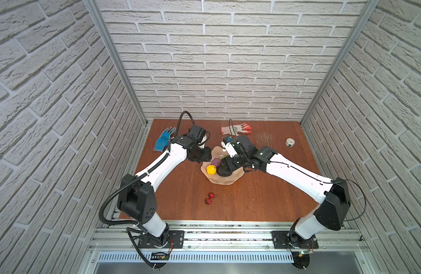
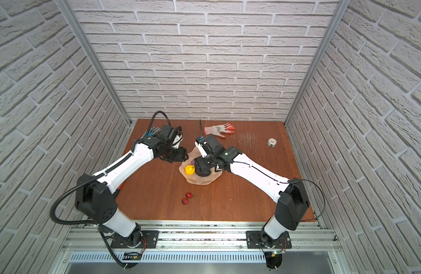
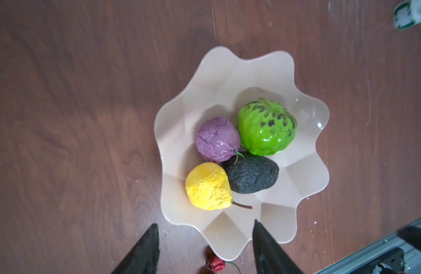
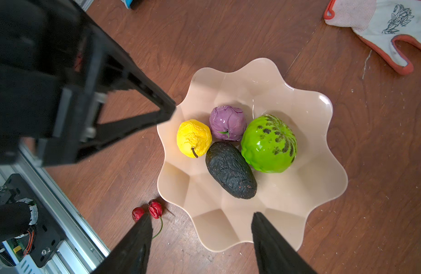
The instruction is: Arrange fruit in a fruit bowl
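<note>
The pale scalloped fruit bowl (image 4: 320, 182) stands mid-table, holding a purple fruit (image 3: 218, 139), a yellow pear-like fruit (image 3: 208, 186), a dark avocado-like fruit (image 4: 231, 169) and a glossy green fruit (image 4: 268, 143). Two red cherries (image 4: 155, 208) lie on the wood outside the bowl, toward the front edge. Above the bowl's left rim is my left gripper; its fingers are apart, with nothing held. My right gripper hangs over the right part of the bowl, its fingers also spread and empty.
A blue glove (image 1: 164, 139) lies at the back left and a white-and-red glove (image 1: 236, 129) at the back. A small white jar (image 1: 290, 142) stands at the right. Free wood surrounds the bowl's front. Both arms are close together over it.
</note>
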